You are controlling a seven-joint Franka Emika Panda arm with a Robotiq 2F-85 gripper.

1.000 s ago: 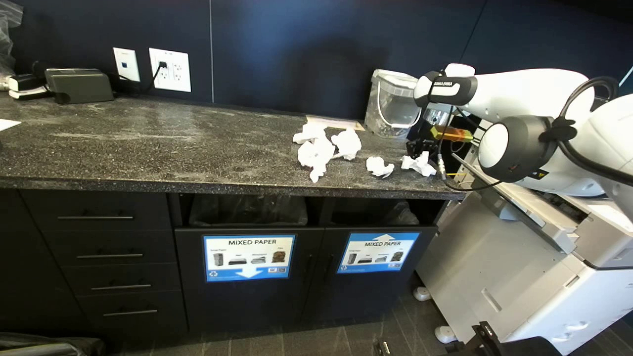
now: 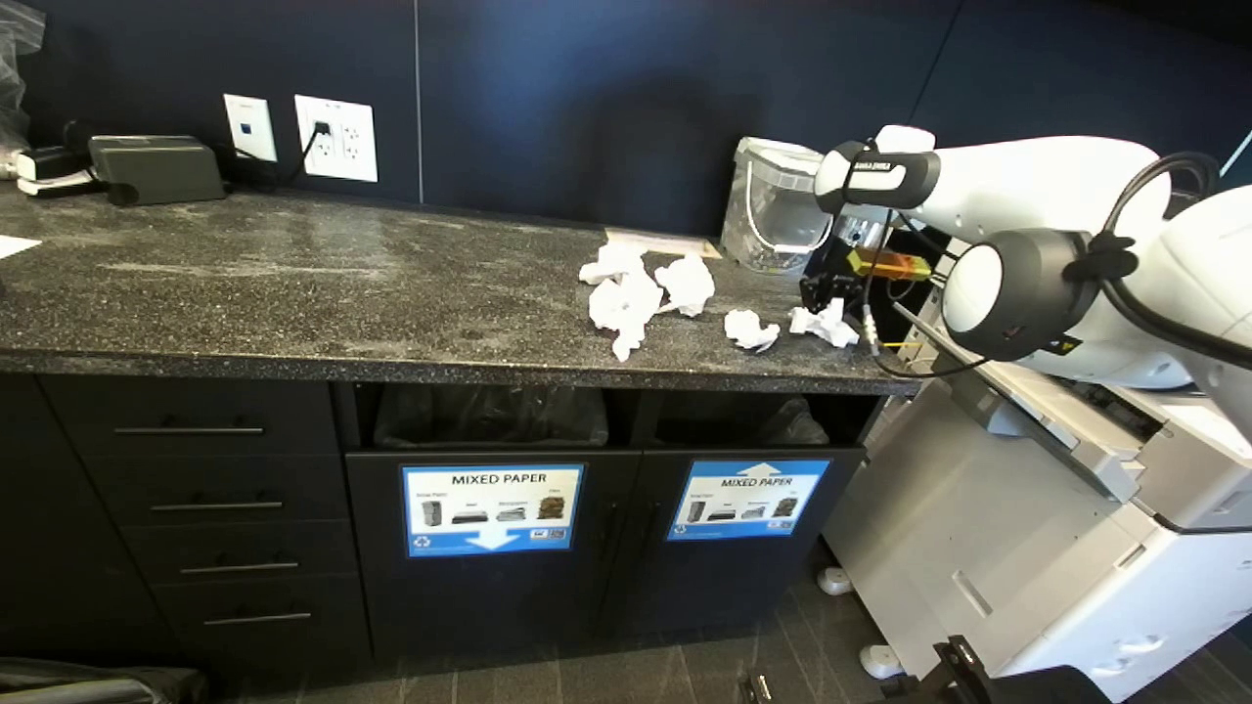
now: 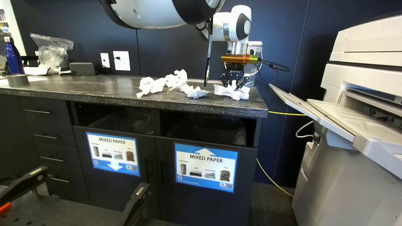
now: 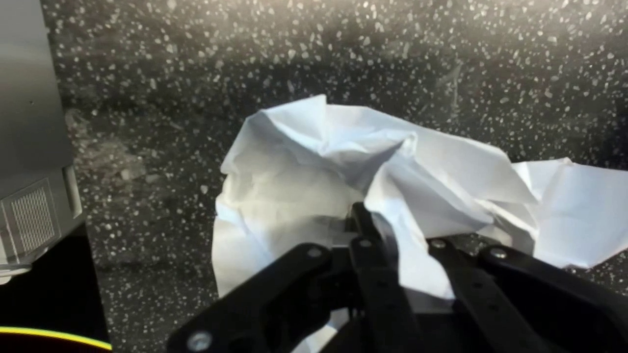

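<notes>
A crumpled white paper (image 4: 294, 194) fills the middle of the wrist view, and my gripper is shut on a fold of it. In exterior view 2 the same paper (image 3: 226, 91) is at the right end of the counter, with the gripper (image 3: 234, 86) pointing straight down into it. Whether it touches the counter is hard to tell. To its left are a smaller crumpled paper (image 3: 194, 92) and further crumpled papers (image 3: 151, 86). From exterior view 1 the held paper (image 2: 827, 324) shows in front of the gripper, whose fingertips are hidden.
A clear plastic bucket (image 2: 775, 209) stands against the wall behind the gripper. Two bin openings (image 3: 211, 126) lie below the counter's front edge, above the Mixed Paper signs (image 3: 205, 167). A printer (image 2: 1045, 505) stands off the counter's right end. The counter's left half is mostly clear.
In exterior view 1 my gripper and the paper in it have shifted slightly left. The other papers have not moved.
</notes>
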